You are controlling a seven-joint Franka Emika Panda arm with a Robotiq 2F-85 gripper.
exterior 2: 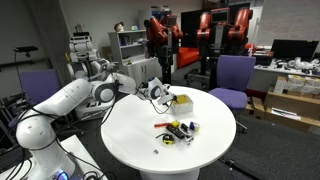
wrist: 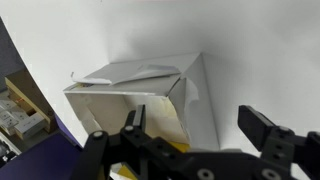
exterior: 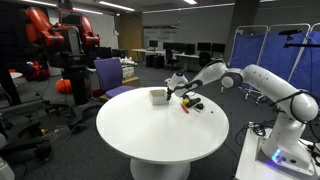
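Observation:
A white open-topped box (wrist: 185, 105) fills the middle of the wrist view, its flaps folded out and something yellow (wrist: 181, 147) partly visible inside. My gripper is open, its dark fingers (wrist: 268, 138) spread wide, with the near edge of the box seen between them. In the first exterior view the box (exterior: 158, 97) stands near the far side of the round white table (exterior: 160, 132), and my gripper (exterior: 175, 93) is beside it. From the second exterior view, yellow shows in the box (exterior 2: 181, 100) too. Whether the fingers touch the box, I cannot tell.
Several small items, among them a red one (exterior 2: 161, 125) and a dark one (exterior 2: 176, 131), lie on the table to one side of the box. A purple chair (exterior 2: 233, 78) stands close behind the table. The table's near half is bare.

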